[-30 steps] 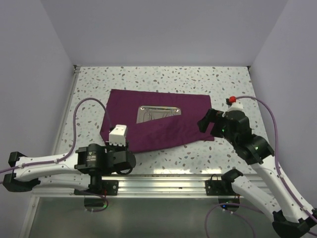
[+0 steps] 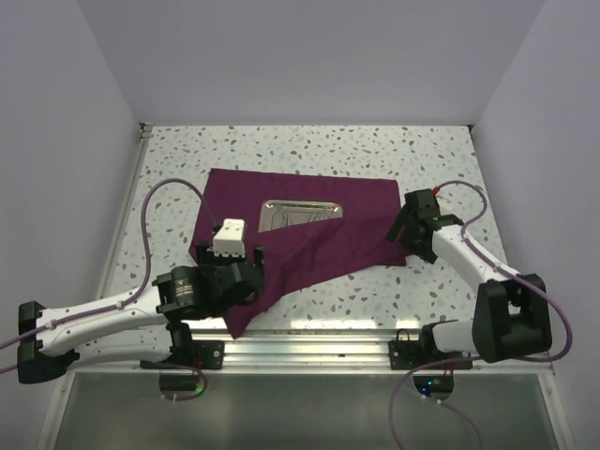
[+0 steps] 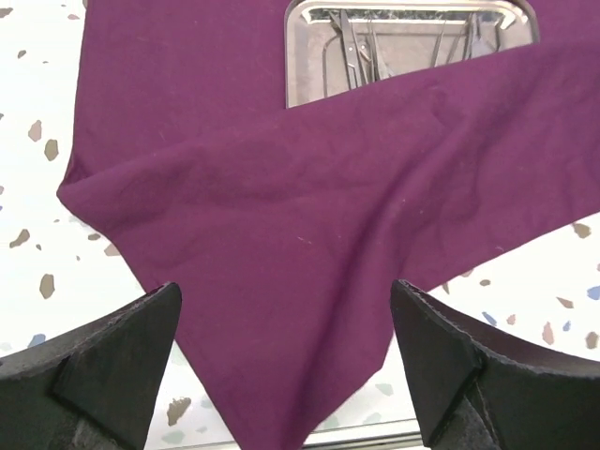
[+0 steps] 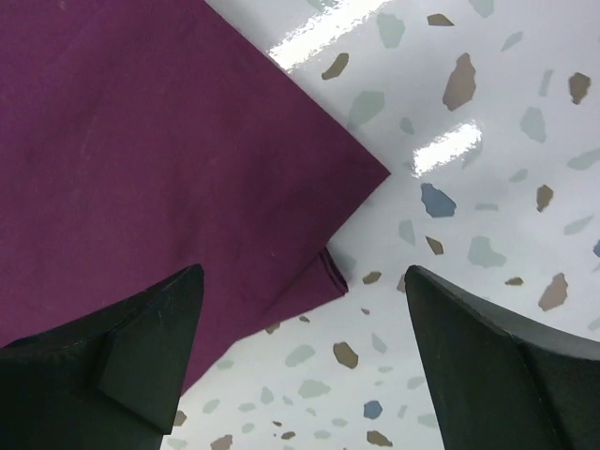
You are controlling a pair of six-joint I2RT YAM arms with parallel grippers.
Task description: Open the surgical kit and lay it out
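Observation:
A maroon cloth (image 2: 356, 244) lies on the speckled table, partly folded over a metal tray (image 2: 302, 206) of instruments, whose scissors and forceps show at the top of the left wrist view. The near left part of the cloth (image 3: 244, 262) trails toward the front edge. My left gripper is open above that part, nothing between its fingers. My right gripper is open over the cloth's right corner (image 4: 347, 173), where a small folded layer sticks out beneath.
The speckled table (image 2: 337, 145) is clear behind and on both sides of the cloth. A metal rail (image 2: 300, 347) runs along the front edge, and walls stand at left, back and right.
My right arm has moved down over the cloth's right corner. My left gripper has shifted slightly toward the back, still over the cloth.

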